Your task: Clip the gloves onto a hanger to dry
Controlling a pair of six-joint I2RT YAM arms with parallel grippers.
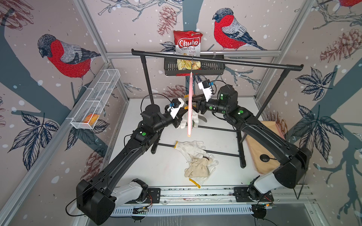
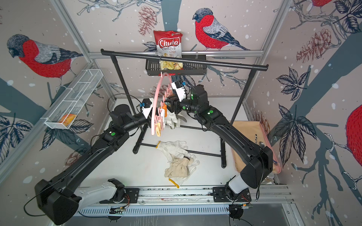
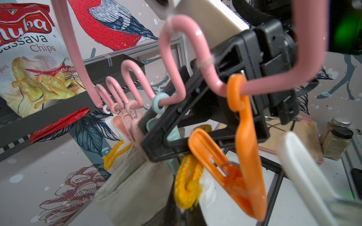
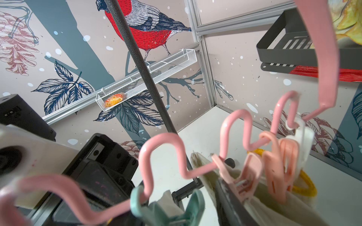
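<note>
A pink hanger point(image 1: 190, 105) with coloured clips hangs from the black rail. Gloves hang among the clips, their yellow cuffs point(image 3: 187, 192) showing in the left wrist view. My left gripper point(image 1: 182, 112) is at the hanger's left; its fingertips are partly hidden, with a yellow cuff close by. My right gripper point(image 1: 194, 102) reaches in from the right, its black fingers behind the orange clip point(image 3: 250, 158) and beside the teal clip point(image 4: 169, 211); what lies between them is unclear. More gloves point(image 1: 198, 165) lie on the table.
The black rack rail point(image 1: 241, 62) spans the workspace. A dark shelf point(image 1: 213, 69) with a chips bag stands at the back, a white wire basket point(image 1: 94, 98) on the left wall, a tan mat point(image 1: 264, 143) at the right.
</note>
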